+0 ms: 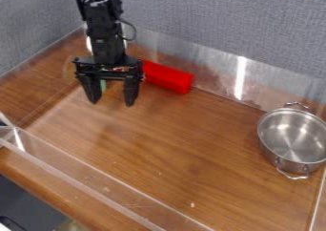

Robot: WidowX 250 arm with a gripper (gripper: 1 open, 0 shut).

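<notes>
My black gripper [109, 88] hangs at the back left of the wooden table, its two fingers spread apart with wood visible between them. A red block [167, 75] lies just behind and to its right, partly hidden by the arm. Small yellow and green items sit behind the gripper, mostly hidden, too small to identify.
A steel pot [292, 135] with two handles stands at the right edge. The middle and front of the wooden table [159, 163] are bare. Clear panels and grey padded walls border the workspace.
</notes>
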